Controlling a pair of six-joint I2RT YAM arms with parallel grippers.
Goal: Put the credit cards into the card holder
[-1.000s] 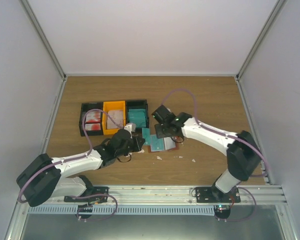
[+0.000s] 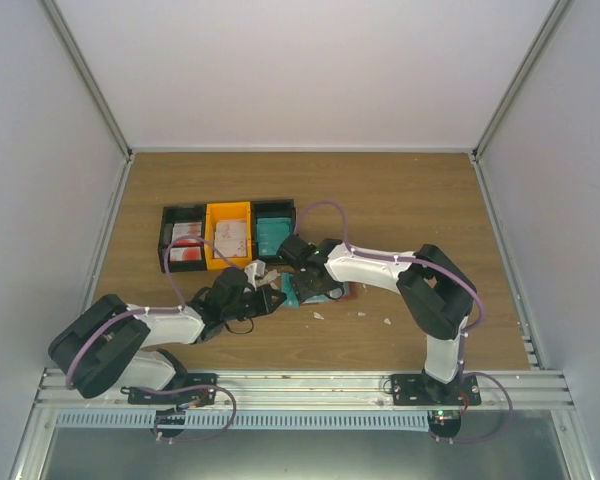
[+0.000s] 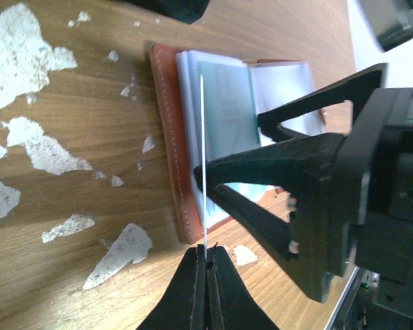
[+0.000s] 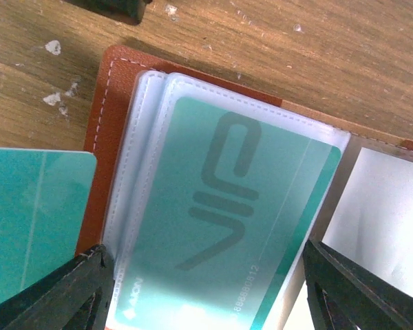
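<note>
The open brown card holder [image 4: 110, 103] lies flat on the table; a teal card [image 4: 227, 199] sits in its clear sleeve, while the other side shows a whitish sleeve [image 4: 389, 227]. My left gripper is shut on another teal card, held edge-on as a thin white line in the left wrist view. That card hangs by the holder's outer edge. My right gripper is open low over the sleeve, one finger [image 4: 89, 282] at its outer side and the other [image 4: 337, 282] near the fold. Whether the fingers touch the sleeve, I cannot tell.
Behind the arms stand a black box [image 2: 167, 235] with reddish cards, a yellow box [image 2: 213, 212] with pale cards and a black box [image 2: 292, 220] with teal cards. Whitish worn patches [image 3: 120, 258] mark the table. The right side is clear.
The right arm has come left and forward, down over the holder. My left gripper has shifted slightly with its card, which now stands close to the holder's edge and the right gripper.
</note>
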